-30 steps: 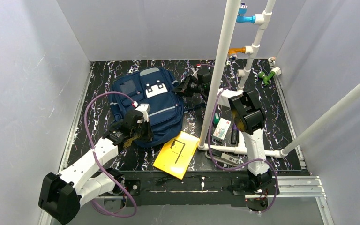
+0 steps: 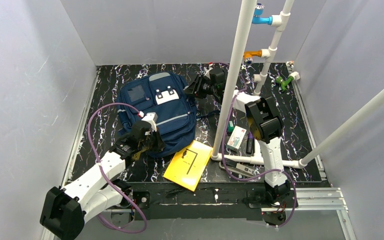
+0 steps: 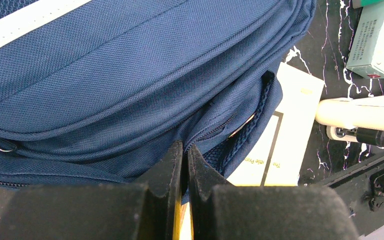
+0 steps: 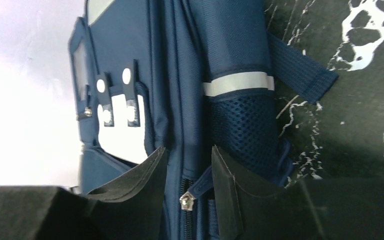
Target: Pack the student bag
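Observation:
The dark blue student bag (image 2: 172, 112) lies flat on the marble-patterned floor. At its lower edge, my left gripper is shut, with a fold of the bag's fabric (image 3: 212, 131) pinched at the fingertips. A zipper runs along that fold. By the bag's right upper side, my right gripper stands part open. A metal zipper pull (image 4: 187, 201) with a short blue tab shows in the gap between its fingers, not clamped. The yellow book (image 2: 188, 165) lies beside the bag's lower right corner, partly covered by fabric in the left wrist view.
Right of a white upright pipe (image 2: 233, 80) lie a white box (image 2: 236, 138), a dark purple-topped item (image 2: 250, 144) and a grey case (image 2: 240, 169). A green item (image 2: 230, 126) is near the box. White pipes border this area.
The left gripper has shifted slightly right and down at the bag's lower edge over the last second. My right gripper has moved a little up and toward the back beside the bag.

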